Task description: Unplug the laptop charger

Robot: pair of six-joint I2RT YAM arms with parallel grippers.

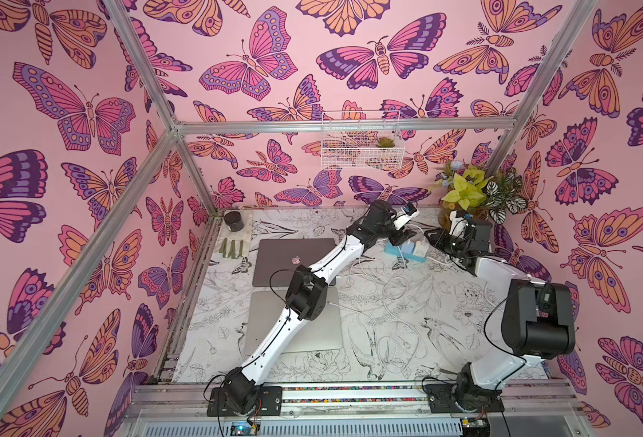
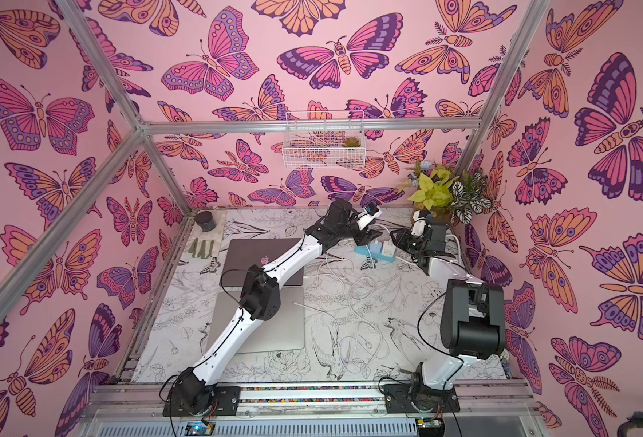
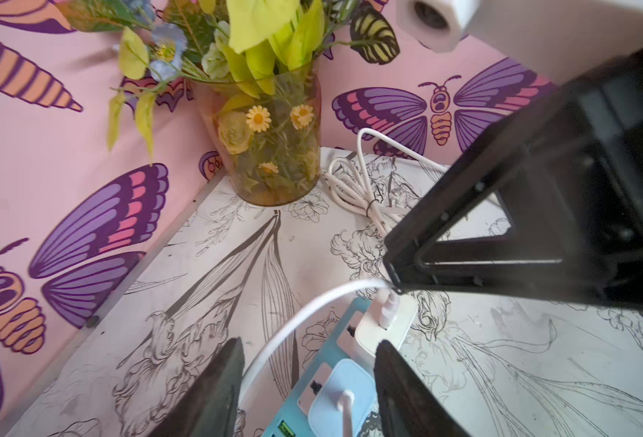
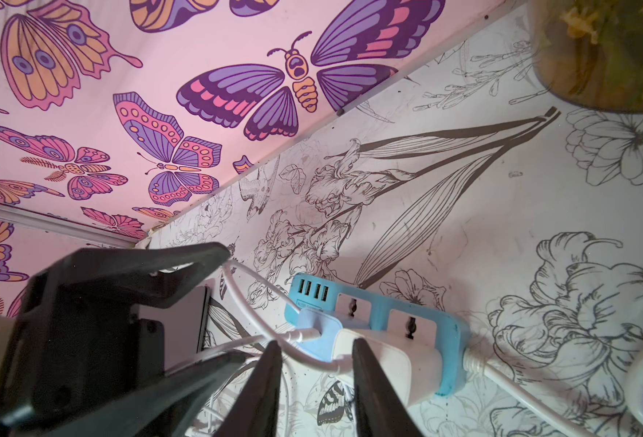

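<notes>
A light-blue power strip (image 4: 452, 331) lies on the table with two white charger blocks plugged into it. The nearer, boxy charger (image 4: 409, 367) has a white cable (image 4: 245, 306) whose connector end is at its face. My right gripper stands part open over this charger, the connector showing between its fingers. The other charger (image 3: 342, 397) carries its own cable. My left gripper is open to the left of the strip; the boxy charger's cable loops past its fingers (image 3: 223, 386). Whether either gripper touches the cable is unclear.
A flower vase (image 3: 274, 145) stands at the back right corner, near a bundled white cord (image 3: 354, 193). A dark laptop (image 1: 285, 255) and a silver laptop (image 1: 285, 331) lie on the left. Loose white cables (image 1: 387, 295) spread over the middle.
</notes>
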